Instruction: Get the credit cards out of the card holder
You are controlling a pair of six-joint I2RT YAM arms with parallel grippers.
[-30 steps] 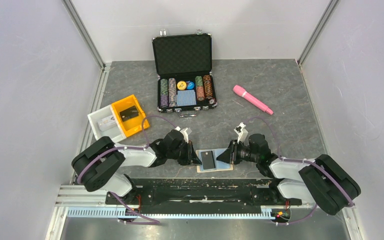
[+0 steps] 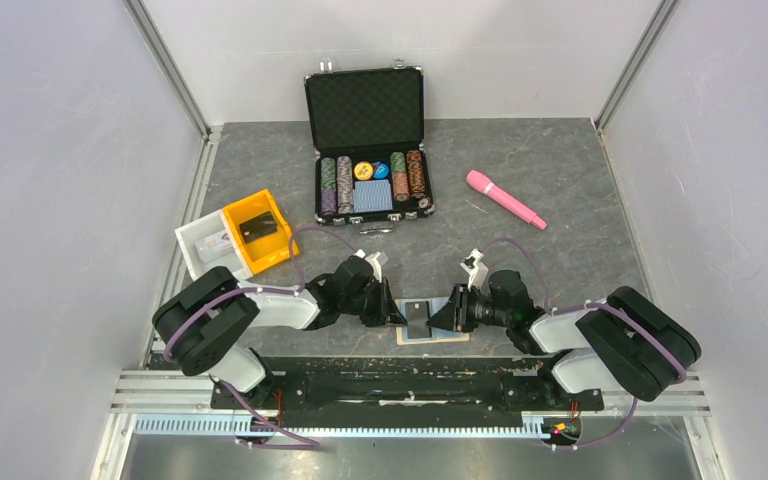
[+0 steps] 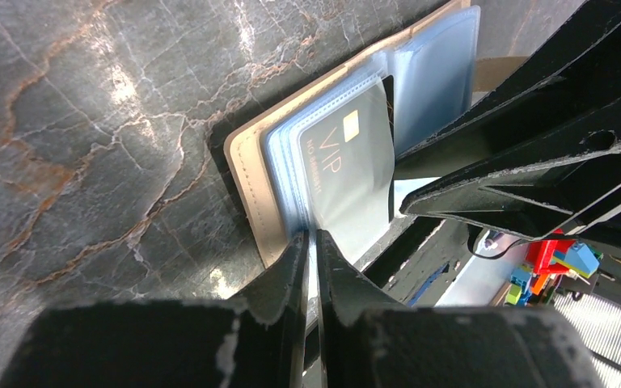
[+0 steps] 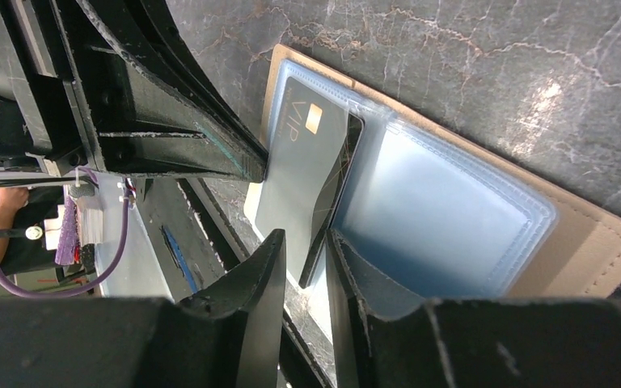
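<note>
The card holder (image 3: 251, 174) lies opened out, with a beige cover and clear blue sleeves. In one sleeve sits a dark grey VIP credit card (image 3: 354, 162), its edge sticking out of the sleeve's opening. My left gripper is shut on the sleeve edge at the holder's outer side. From the other side my right gripper stands slightly open, its fingertips either side of the exposed edge of the card (image 4: 295, 166). Whether the pads touch the card cannot be told. Another dark card (image 2: 258, 227) lies in the yellow box.
The white and yellow box (image 2: 278, 205) stands at the left. An open case (image 2: 365, 110) of poker chips is at the back, and a pink marker-like object (image 2: 505, 198) lies at the right. Between them and the arms, the grey table (image 2: 560, 260) is clear.
The holder and my left gripper have shifted slightly right. My right gripper has moved a little left, closer over the card, its arm coming inward.
</note>
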